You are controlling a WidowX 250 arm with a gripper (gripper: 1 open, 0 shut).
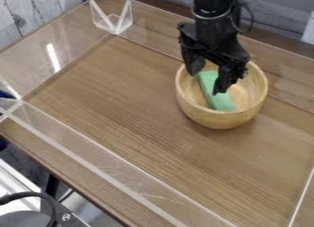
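My black gripper (pixel 211 63) hangs over a light wooden bowl (pixel 241 115) on the right side of the table, its open fingers spread at the bowl's upper part. Inside the bowl lies a mint-green elongated object (pixel 219 98), slanted, partly hidden behind the gripper. I cannot tell whether the fingertips touch it.
The wooden table (pixel 105 130) is largely clear to the left and front of the bowl. A small clear plastic piece (pixel 112 17) stands at the back left. Black cables and a dark round part lie at the lower left corner.
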